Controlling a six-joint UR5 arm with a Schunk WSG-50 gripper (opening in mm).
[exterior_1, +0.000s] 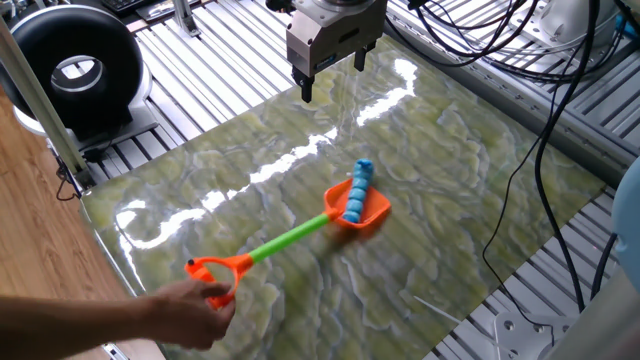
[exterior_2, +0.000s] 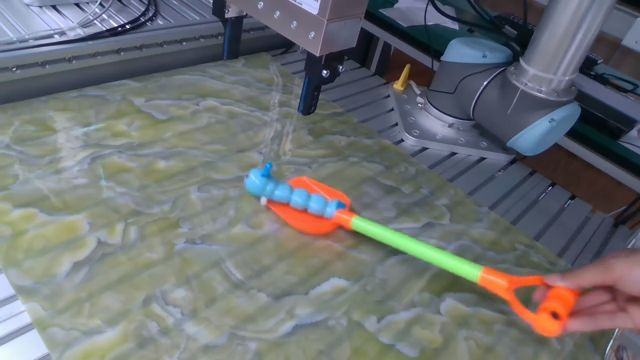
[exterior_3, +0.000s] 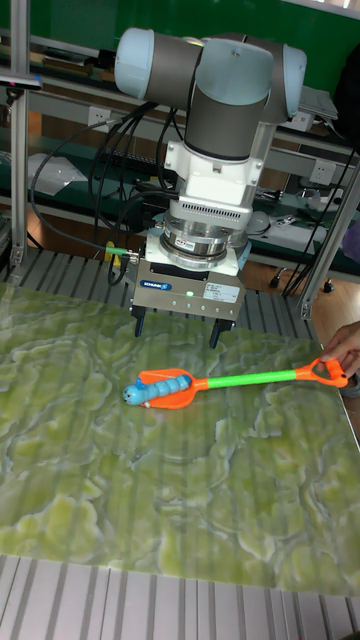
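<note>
A toy shovel with an orange blade (exterior_1: 372, 210), green shaft (exterior_1: 289, 238) and orange handle (exterior_1: 238, 266) is held at its handle by a person's hand (exterior_1: 190, 312). Lying along the blade is a blue segmented caterpillar toy (exterior_1: 357, 192), its head reaching past the blade's edge in exterior view 2. My gripper (exterior_1: 333, 78) hangs beyond the shovel, apart from it. Its two dark fingers (exterior_2: 312, 88) stand wide apart and nothing is between them. Whether the blade touches the table is hard to tell.
A green marbled sheet (exterior_1: 440, 170) covers the table and is otherwise mostly bare. Black cables (exterior_1: 545, 170) hang at the right. A large black ring-shaped object (exterior_1: 110, 50) stands at the far left.
</note>
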